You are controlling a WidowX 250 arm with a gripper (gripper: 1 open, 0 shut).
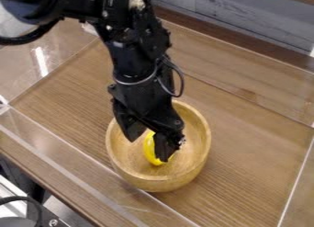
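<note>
A wooden bowl (185,174) sits on the wooden table in the centre of the camera view. Inside it lies a yellow object (154,153), partly hidden by the black robot gripper (152,135). The gripper hangs down over the bowl from the top of the view, its fingers open on either side above the yellow object.
The table (248,130) is clear to the right of the bowl and at the back left. A pale wall (233,19) runs along the back. A black cable (31,203) shows at the lower left corner.
</note>
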